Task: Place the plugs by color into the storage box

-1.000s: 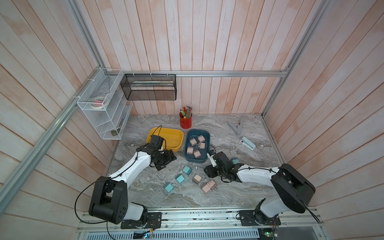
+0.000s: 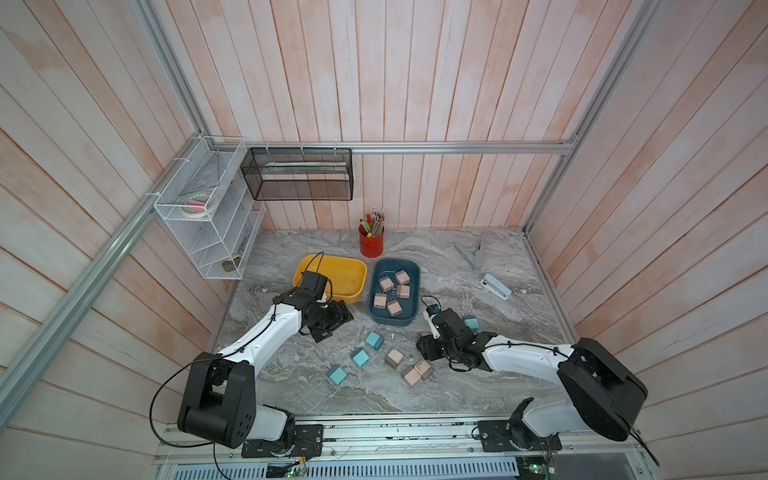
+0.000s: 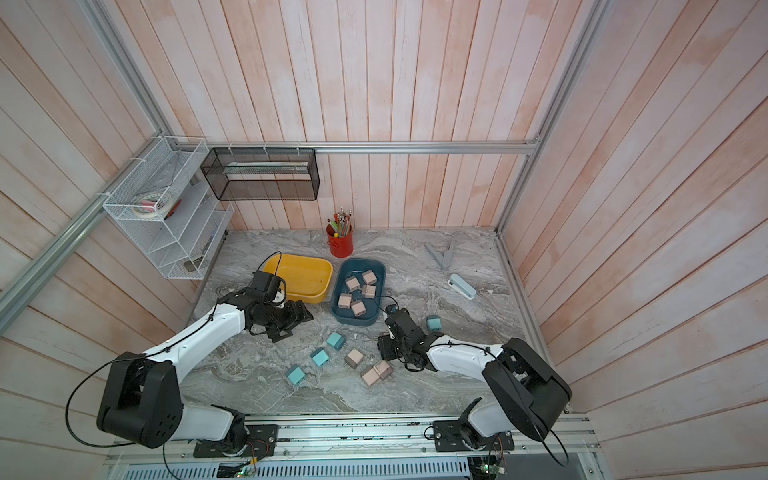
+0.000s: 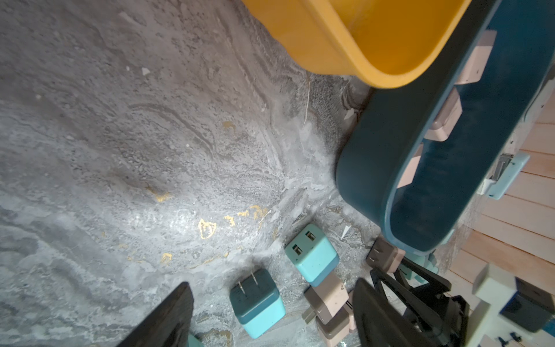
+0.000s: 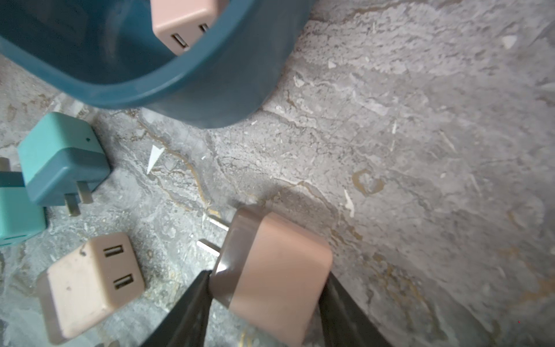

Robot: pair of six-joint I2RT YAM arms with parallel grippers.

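Observation:
Between the fingers of my right gripper stands a pink plug (image 5: 286, 260), prongs pointing left, seemingly on the table; whether the fingers press on it cannot be told. My left gripper hangs open and empty in front of the yellow box (image 2: 345, 277), whose visible inside is bare. Several pink plugs lie in the blue box (image 2: 395, 317). Loose on the table are a single pink plug (image 2: 394, 357), a touching pink pair (image 2: 417, 372), and teal plugs (image 2: 373, 341), three of them left of the pink ones. Another teal plug (image 3: 433, 322) lies behind the right arm.
A red pen cup (image 2: 372, 242) stands behind the boxes. A light-blue stapler (image 2: 496, 285) and a grey folded item (image 2: 472, 255) lie at the back right. Clear table spreads between them and the right arm. A white wire rack (image 2: 209, 220) hangs at the left wall.
My right gripper has shifted right and slightly toward the front over the last second, its forearm moving with it. The left arm and the other plugs have stayed put.

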